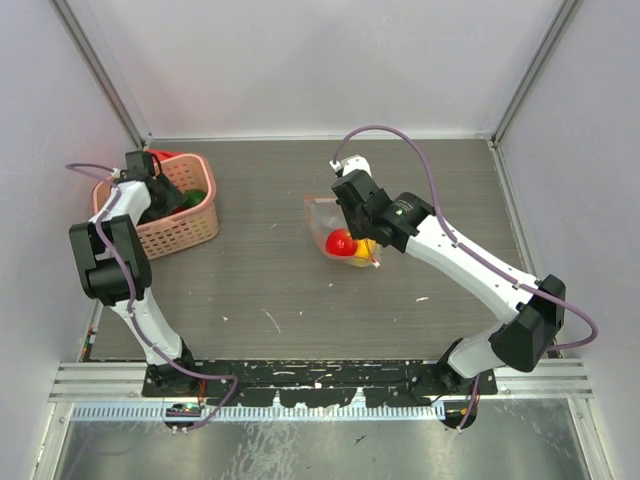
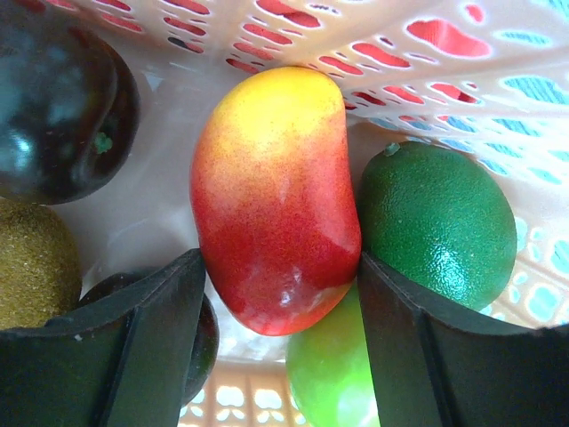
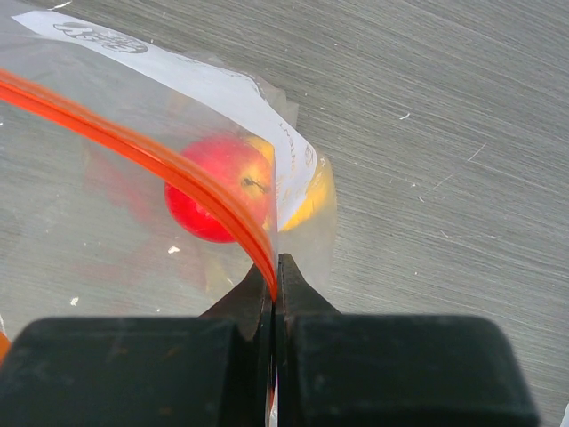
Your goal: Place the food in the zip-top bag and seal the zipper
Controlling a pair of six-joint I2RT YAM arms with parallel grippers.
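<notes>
In the left wrist view, a red and yellow mango (image 2: pixel 277 191) lies in the pink basket (image 1: pixel 180 236), one finger of my left gripper on each side of it. Both fingertips seem to touch its skin; whether they press on it, I cannot tell. My right gripper is shut on the orange-edged rim of the clear zip bag (image 3: pixel 107 240), which stands with its mouth spread. Inside the bag are a red apple (image 3: pixel 209 200) and something yellow (image 3: pixel 313 197), partly hidden by the bag's white label.
Around the mango lie a dark green round fruit (image 2: pixel 436 218), a light green one (image 2: pixel 338 365), a dark purple one (image 2: pixel 58 107) and a brownish one (image 2: pixel 31 267). The basket's perforated wall rises close behind. Bare table (image 1: pixel 260 230) separates basket and bag.
</notes>
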